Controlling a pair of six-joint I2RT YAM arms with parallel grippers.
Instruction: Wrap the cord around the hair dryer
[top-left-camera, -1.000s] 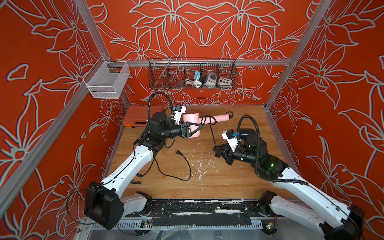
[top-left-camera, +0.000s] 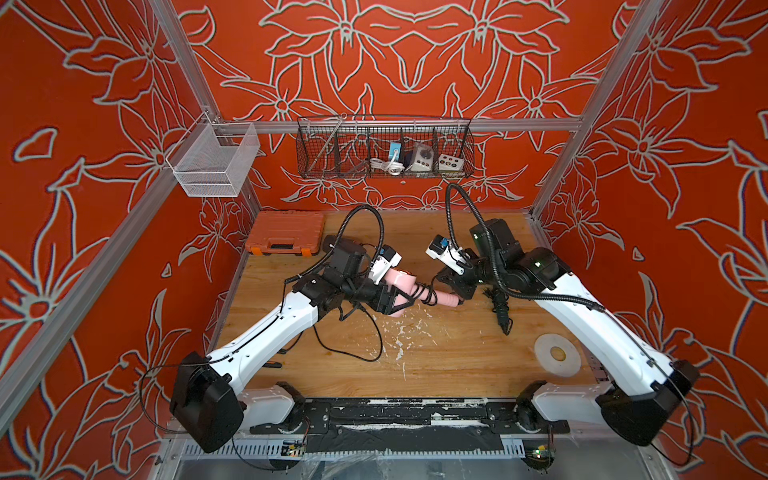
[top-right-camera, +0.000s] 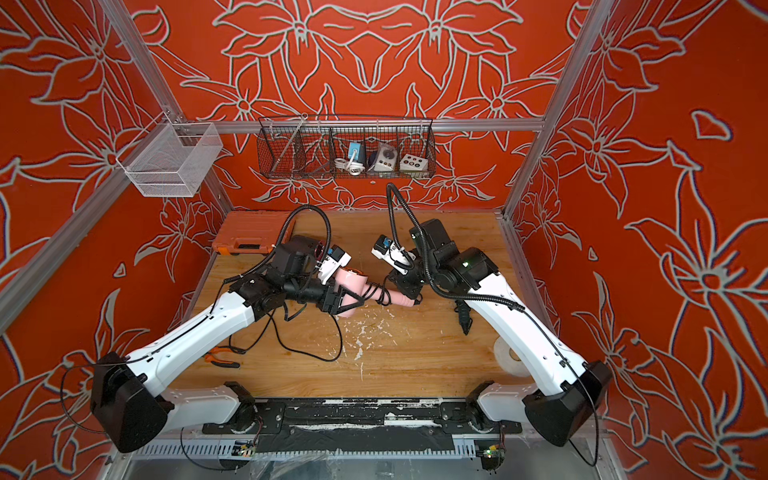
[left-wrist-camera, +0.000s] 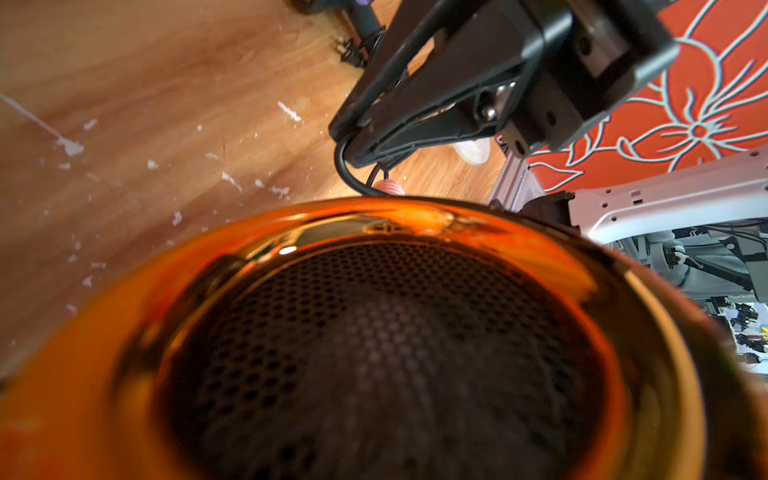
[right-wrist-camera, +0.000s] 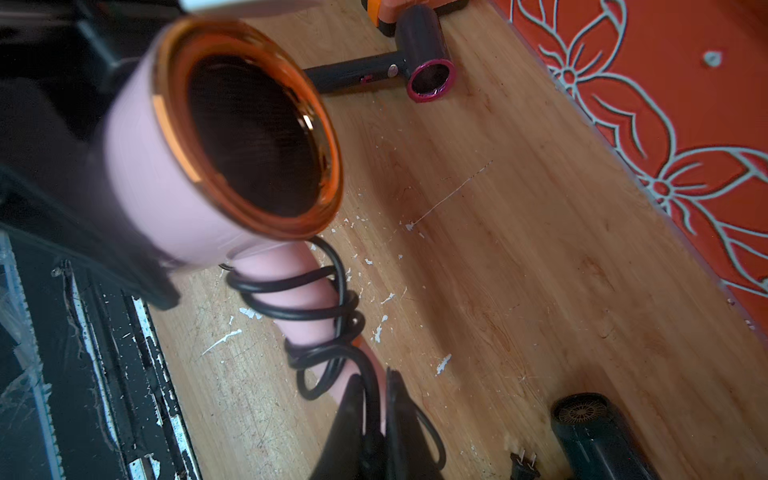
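The pink hair dryer (top-left-camera: 401, 279) with an orange rim (right-wrist-camera: 165, 112) is held above the table by its head in my left gripper (top-left-camera: 393, 294). Black cord (right-wrist-camera: 296, 308) winds in several loops around its pink handle. My right gripper is shut on the cord, close beside the handle's end. In the left wrist view the orange grille (left-wrist-camera: 384, 360) fills the lower part, with the right gripper's black fingers beyond it.
A dark hair dryer (right-wrist-camera: 424, 68) lies at the back left near an orange case (top-left-camera: 284, 234). Another dark dryer (right-wrist-camera: 592, 432) lies at the right. A loose cord, pliers and a white ring (top-left-camera: 557, 354) lie on the table (top-left-camera: 432, 352).
My left gripper has lowered the pink dryer toward the front. My right gripper has risen and moved back, now close by the handle with the cord.
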